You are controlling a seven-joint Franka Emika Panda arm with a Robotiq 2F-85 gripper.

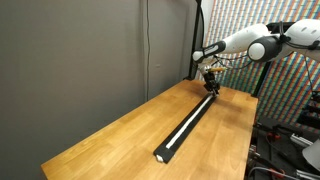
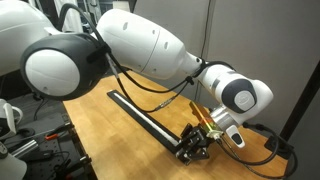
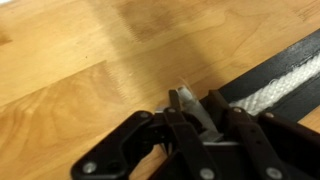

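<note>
A long black channel lies on the wooden table, with a white braided rope or strip running along it. In the wrist view the black channel and its white braid reach in from the right. At the channel's far end my gripper points down, low over the table. Its dark fingers stand around a pale grey-white piece. Whether they grip that piece, and whether it belongs to the braid, is hidden. In exterior view 2 the gripper covers the channel's near end.
The wooden table is clear on the left of the channel. Behind it rises a grey wall. Loose cables hang around the wrist and over the table's edge.
</note>
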